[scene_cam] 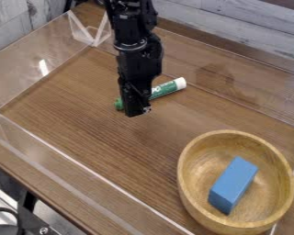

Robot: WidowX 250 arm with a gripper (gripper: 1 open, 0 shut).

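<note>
My black gripper [137,108] hangs low over the table in the upper middle, shut, with nothing visible between its fingers. Just behind it a green and white tube [167,88] lies diagonally on the wood, its near end partly hidden by the gripper. Whether the fingers touch the tube is unclear.
A wooden bowl [197,162] at the lower right holds a blue block [233,184]. The table [88,147] is clear across the left and middle. Clear side panels line the left edge, and a wooden ledge runs along the back right.
</note>
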